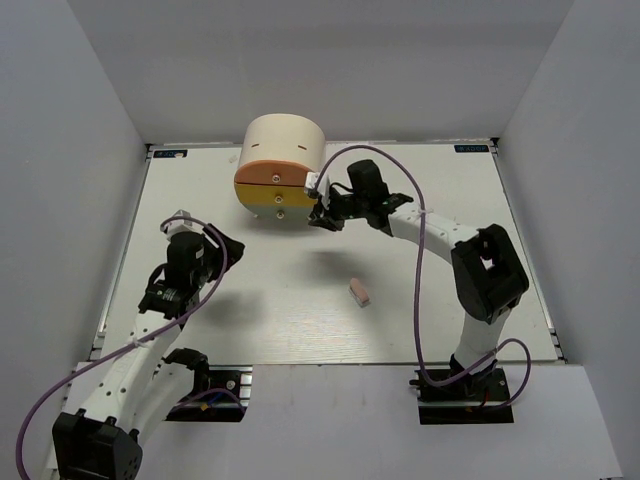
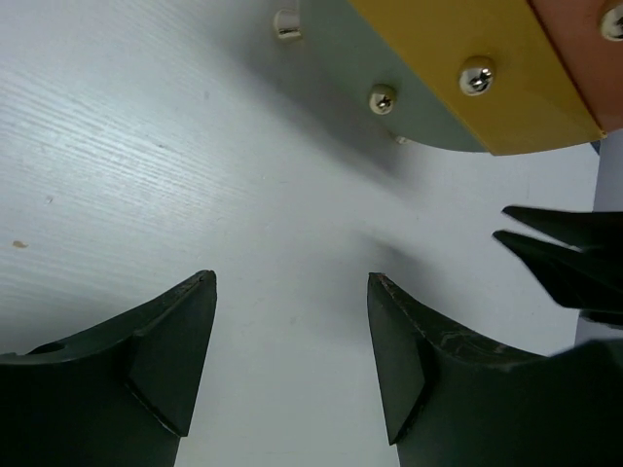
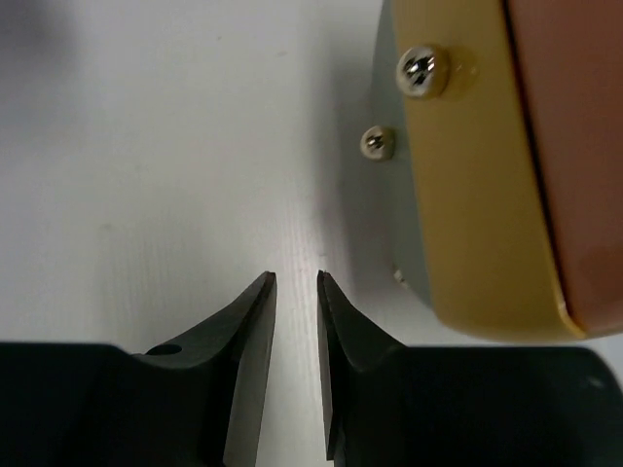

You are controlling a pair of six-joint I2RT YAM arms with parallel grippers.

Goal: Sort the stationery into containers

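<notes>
A rounded cabinet (image 1: 285, 140) with stacked drawers stands at the back of the table. Its brown-orange drawer (image 1: 274, 174), yellow drawer (image 1: 298, 196) and grey-green drawer (image 2: 352, 73) all look closed, with small metal knobs. On the bare table front of centre lies a pink block (image 1: 359, 292), perhaps an eraser. My left gripper is wide open and empty, in front and left of the cabinet. Close to the cabinet's front right corner is my right gripper, its fingers a narrow gap apart and empty. No knob lies between them.
White table (image 1: 300, 320) is clear around the pink block and at the right. The right gripper's dark fingers (image 2: 555, 226) show at the right edge of the left wrist view. Purple cables (image 1: 419, 290) arch over both arms.
</notes>
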